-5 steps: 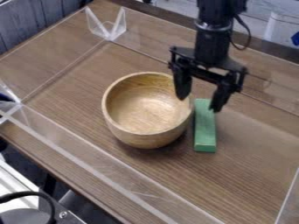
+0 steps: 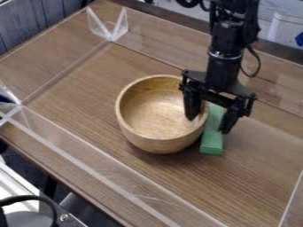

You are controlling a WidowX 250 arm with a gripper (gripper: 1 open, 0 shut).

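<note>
My black gripper (image 2: 215, 108) is open, its fingers reaching down at the right rim of a wooden bowl (image 2: 154, 113), one over the bowl's edge and the other over a green bar (image 2: 212, 140). The green bar lies on the table just right of the bowl, partly hidden under the gripper. The bowl sits upright and looks empty. Whether the fingertips touch the bowl or the bar is unclear.
The wooden table (image 2: 71, 80) has free room to the left, behind and at the front right. Dark cables and light objects are at the lower left, off the table's edge.
My gripper has moved slightly down over the bowl's right rim and the green bar.
</note>
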